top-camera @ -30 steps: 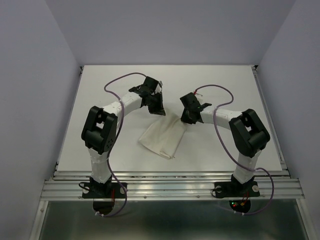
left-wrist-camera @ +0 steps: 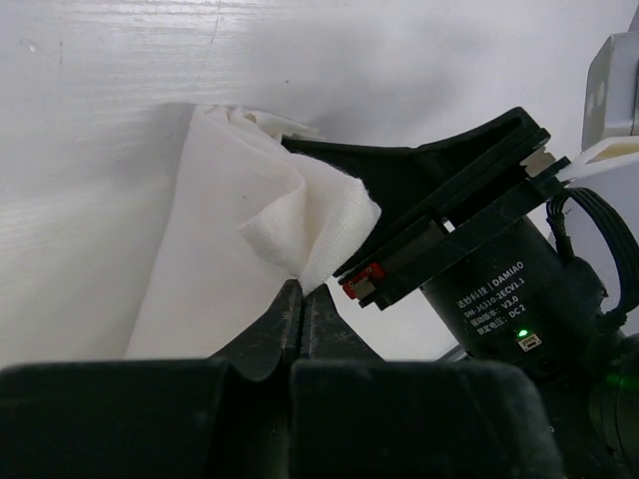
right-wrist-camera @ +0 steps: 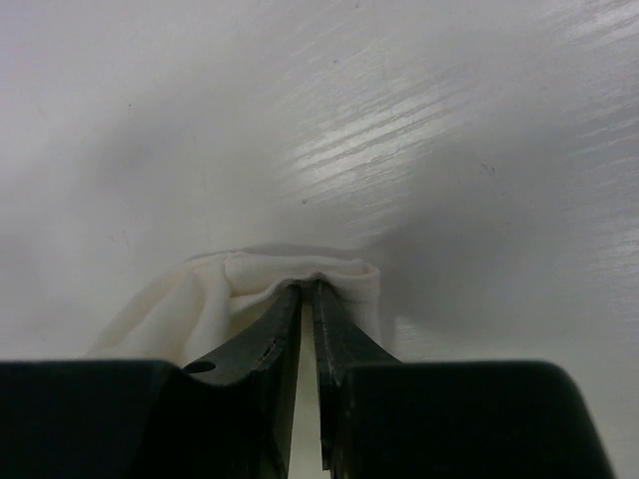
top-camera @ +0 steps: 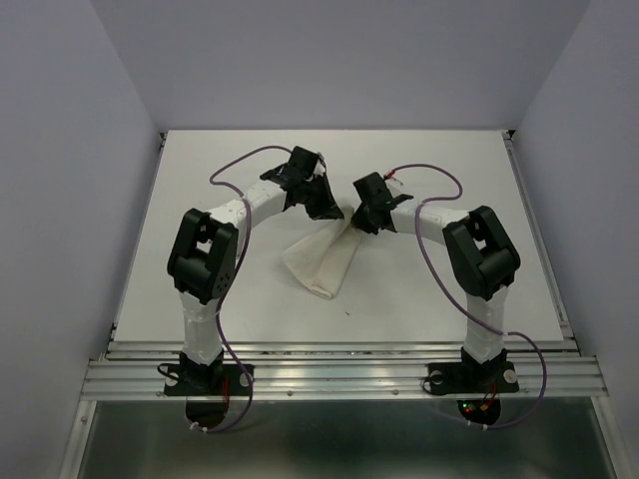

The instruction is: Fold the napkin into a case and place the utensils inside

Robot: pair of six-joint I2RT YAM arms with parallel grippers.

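Note:
The white napkin (top-camera: 318,261) lies partly folded in the middle of the table, its upper end bunched between my two grippers. My left gripper (top-camera: 332,212) is shut on the raised, folded end; in the left wrist view that cloth (left-wrist-camera: 310,220) stands up above its fingertips. My right gripper (top-camera: 363,226) is at the napkin's upper right corner, and in the right wrist view its fingertips (right-wrist-camera: 334,329) press close together at the folded edge (right-wrist-camera: 285,267); whether cloth is between them is unclear. I see no utensils that I can make out clearly.
The white table (top-camera: 200,160) is clear around the napkin at the back and front. Both arms reach in from the front, left and right. The metal edge (top-camera: 329,364) runs along the front.
Both grippers have moved away from me, toward the back, with the napkin shifting the same way.

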